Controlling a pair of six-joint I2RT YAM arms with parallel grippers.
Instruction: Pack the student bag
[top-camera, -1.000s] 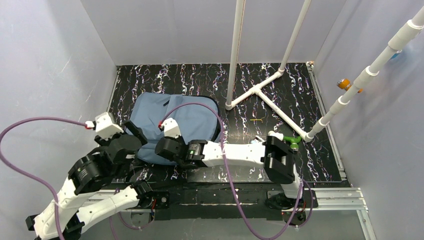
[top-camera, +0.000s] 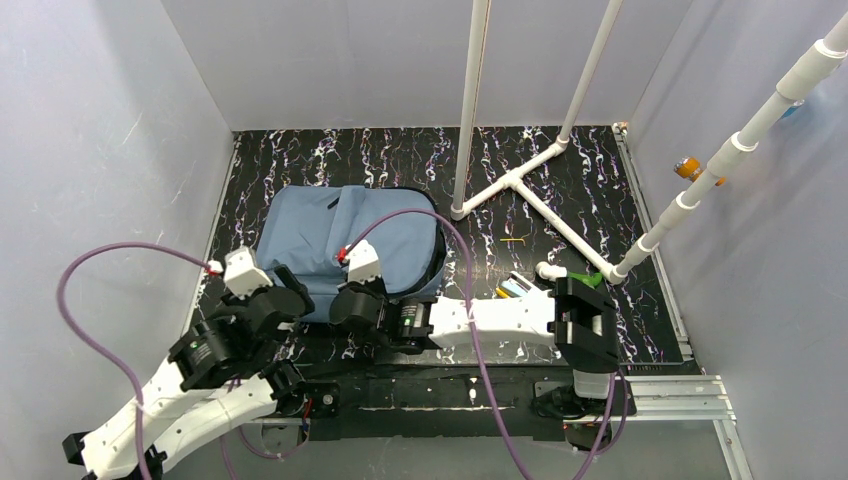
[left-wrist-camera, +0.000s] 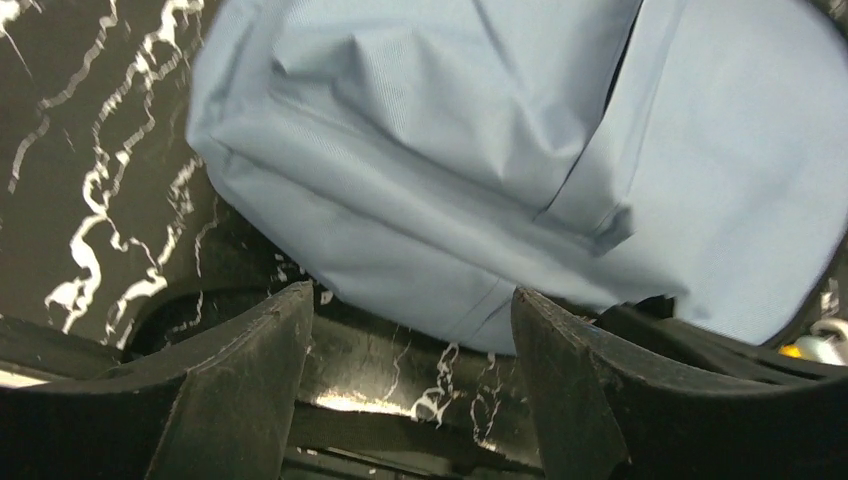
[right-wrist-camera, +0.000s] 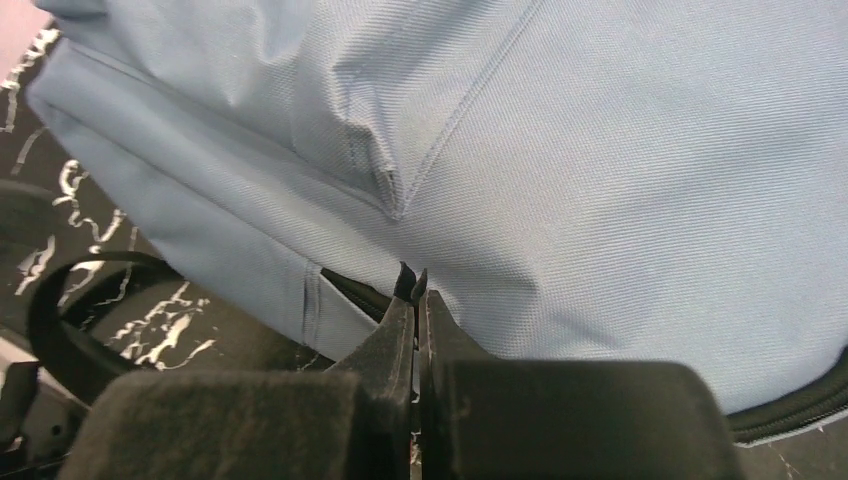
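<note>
The blue-grey student bag (top-camera: 312, 222) lies flat on the dark marbled table, its front side towards the arms. In the right wrist view, my right gripper is shut at the bag's front edge, on what looks like its black zipper (right-wrist-camera: 355, 292); the exact hold is mostly hidden by the fingertips. A dark line of zipper runs left from there. My left gripper is part open over the bag's front left edge, with its fingers apart and nothing held between them. A black strap (right-wrist-camera: 95, 265) loops beside the bag's left end.
White pipes (top-camera: 515, 182) form a frame at the table's right. Near the right forearm lie a small blue-and-yellow item (top-camera: 516, 286) and a green piece (top-camera: 586, 278), partly covered. The table behind the bag is free.
The right gripper is further right along the bag's front edge than a second ago. The left gripper has also swung right, closer to the bag. The bag shifted slightly.
</note>
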